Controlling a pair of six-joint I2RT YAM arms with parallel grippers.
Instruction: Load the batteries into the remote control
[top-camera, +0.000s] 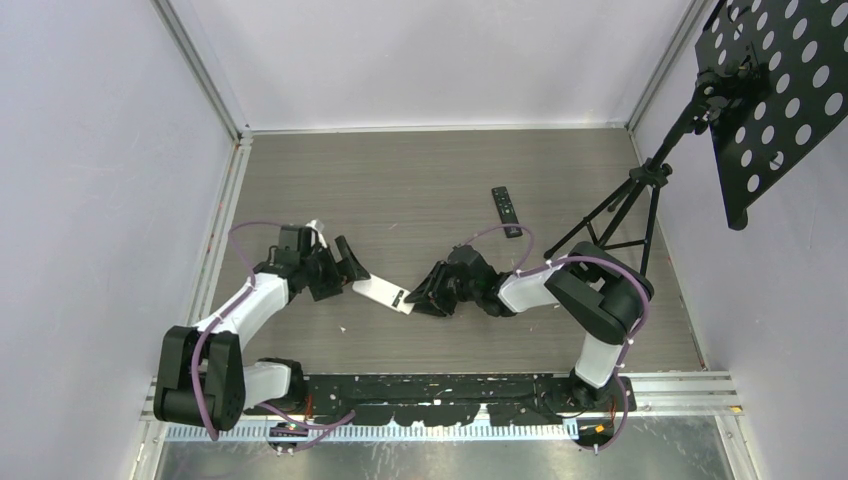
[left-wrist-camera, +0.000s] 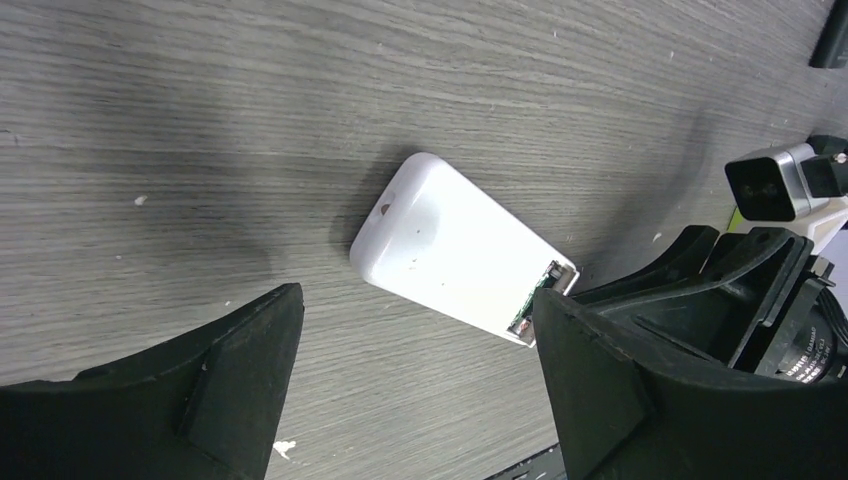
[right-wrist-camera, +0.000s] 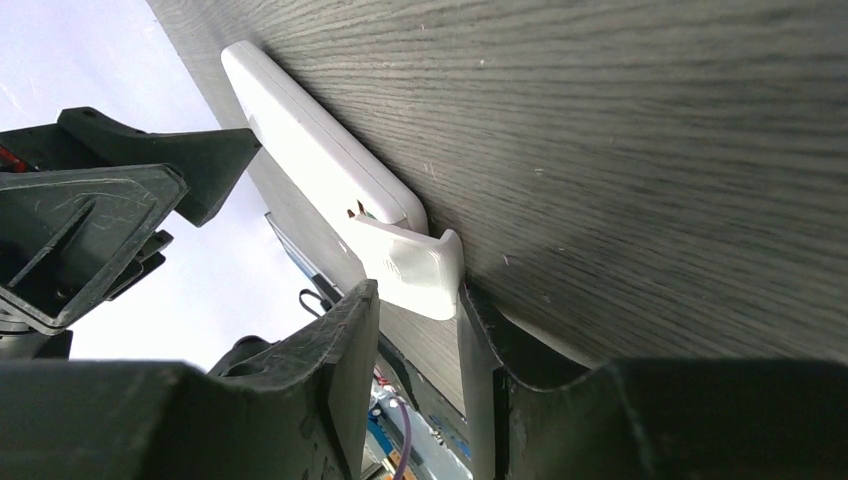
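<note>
A white remote (left-wrist-camera: 450, 240) lies on the wooden table, its battery compartment (left-wrist-camera: 540, 295) exposed at the end toward my right gripper. My left gripper stands open beside the remote's other end. At my right gripper, the white battery cover (right-wrist-camera: 400, 265) stands at the remote's end, between or against the fingertips; whether they grip it is unclear. In the top view both grippers flank the remote (top-camera: 380, 292).
A black remote (top-camera: 506, 210) lies at the back right of the table (top-camera: 400, 180). A black tripod (top-camera: 645, 180) with a perforated panel stands at the right. The back middle is clear.
</note>
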